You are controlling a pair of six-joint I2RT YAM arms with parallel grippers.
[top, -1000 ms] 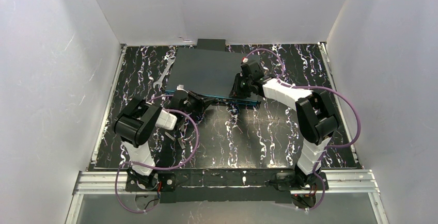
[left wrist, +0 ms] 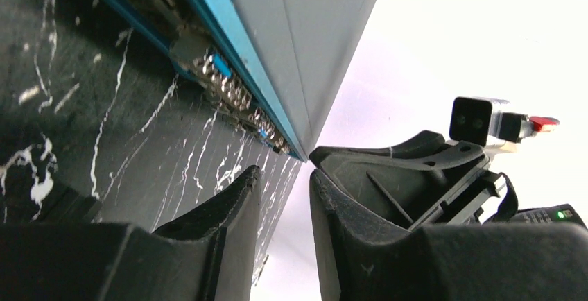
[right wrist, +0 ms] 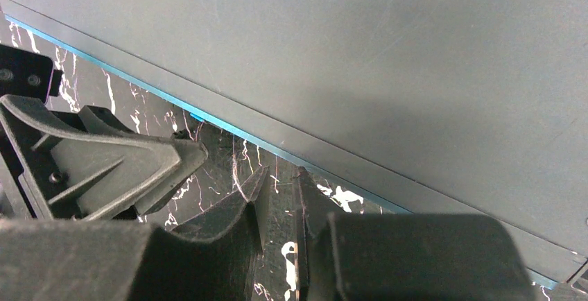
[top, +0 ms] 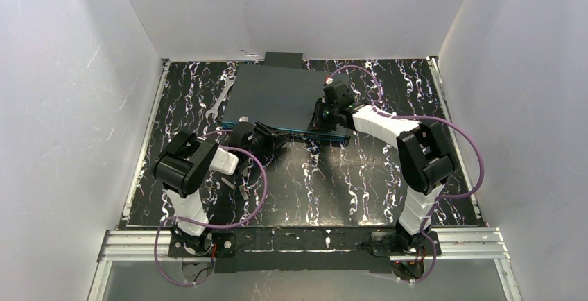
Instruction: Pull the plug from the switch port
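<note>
The switch [top: 284, 96] is a wide, flat grey box with a blue front edge. In the left wrist view its metal ports [left wrist: 229, 89] show in the front, partly shaded. No plug can be made out clearly; a small dark piece [right wrist: 182, 134] shows at the tip of the left gripper in the right wrist view, too small to identify. My left gripper stands open, nothing between its fingers, low beside the switch's front. My right gripper is narrowly open over the front edge, right of the left one, with only tabletop showing in its gap.
A wrench [top: 220, 98] lies left of the switch. Two small grey pieces [top: 243, 193] lie near the left forearm. Purple cables [top: 263, 188] loop around both arms. Black marbled tabletop [top: 312, 193] is free in front of the switch.
My left gripper has gone from shut to open. The right arm has stayed still.
</note>
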